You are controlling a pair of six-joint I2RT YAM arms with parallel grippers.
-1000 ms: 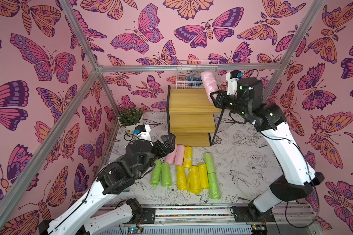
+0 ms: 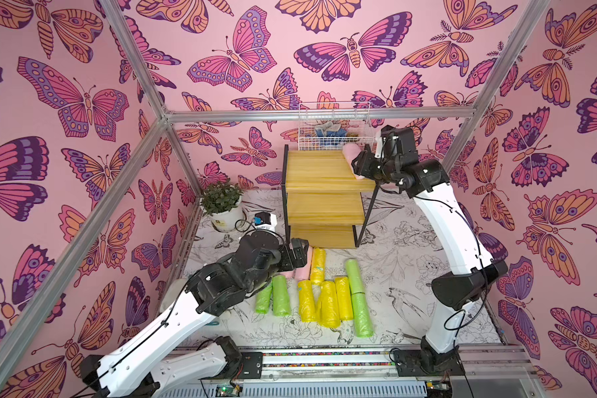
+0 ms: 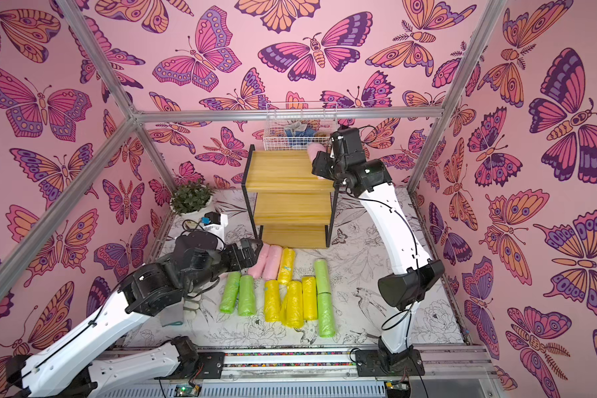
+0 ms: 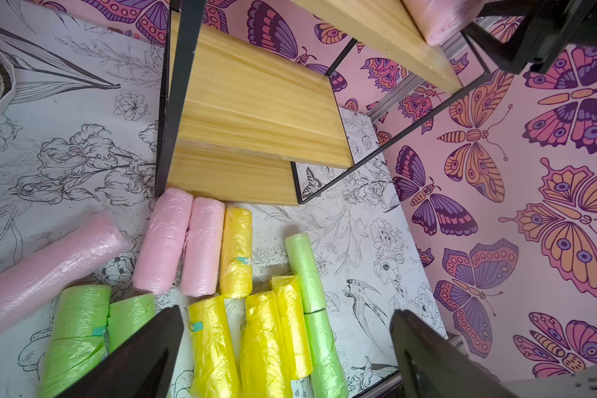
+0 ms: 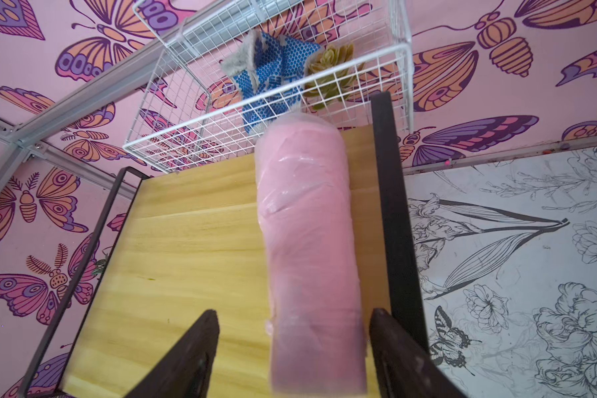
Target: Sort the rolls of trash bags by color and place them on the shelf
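Observation:
A pink roll lies lengthwise on the top board of the wooden shelf, near its right end. My right gripper stands around the roll's near end, its fingers parted; a gap shows on the left side, while the right finger is close to the roll. Above the table, my left gripper is open and empty. Below it in the left wrist view lie further pink rolls, several yellow rolls and green rolls, with a long green pair at the right.
A white wire basket with a blue cloth hangs behind the top board. The shelf's black side frame runs close beside the pink roll. A potted plant stands left of the shelf. The lower boards look empty.
The right arm has lowered the pink roll from a tilt onto the top board, and its fingers have parted. My left gripper has moved slightly right and lower, over the table rolls.

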